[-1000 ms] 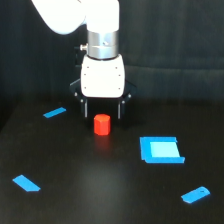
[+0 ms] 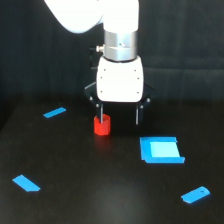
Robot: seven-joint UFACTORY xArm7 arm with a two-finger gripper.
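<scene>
A small red cylinder-like object stands on the black table, left of the middle. Above and slightly to the right of it hangs my gripper, fingers spread wide and the space between them empty. The left finger overlaps the red object's top in this view; whether they touch, I cannot tell. To the right, a light square lies framed in blue tape.
Blue tape strips mark the table at the back left, front left and front right. The dark surface around the red object and across the front middle is clear.
My gripper has shifted to the right, from being centred over the red object to having its left finger over it. It remains open, and the red object stays in place.
</scene>
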